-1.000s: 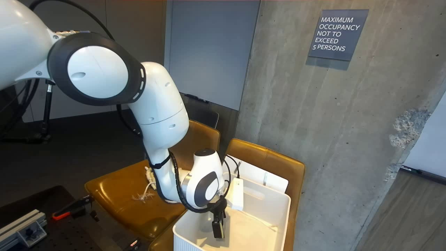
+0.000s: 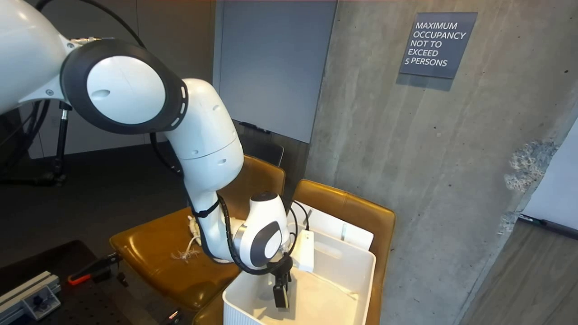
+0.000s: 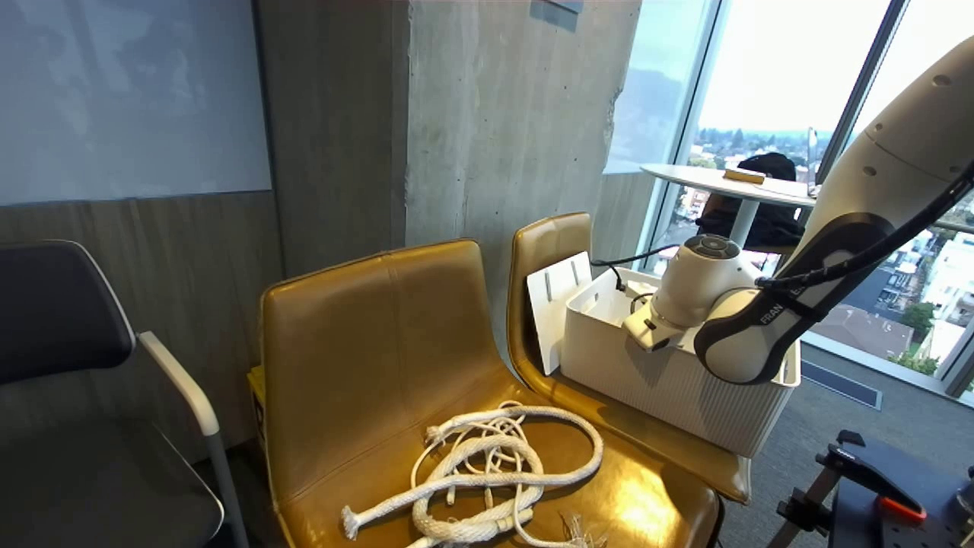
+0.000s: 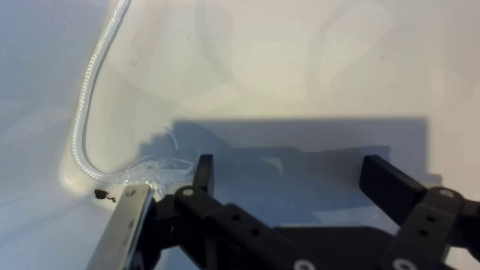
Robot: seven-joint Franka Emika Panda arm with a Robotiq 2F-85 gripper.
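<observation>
My gripper is open inside the white bin, its fingers spread wide with nothing between them. A thin white cord runs along the bin's inner edge in the wrist view and bends at the corner. Its frayed end lies on the bin floor, just left of my left finger. In exterior view 1 the gripper points down into the bin near its left side. The bin's walls hide my fingers in exterior view 2.
Thick white rope lies coiled on the brown chair beside the bin. A white power strip hangs inside the bin's back wall, and a white panel leans behind it. The bin floor is mostly bare.
The arm and gripper have shifted very slightly to the left in exterior view 1. The bin and the power strip in it have moved very slightly to the left too.
</observation>
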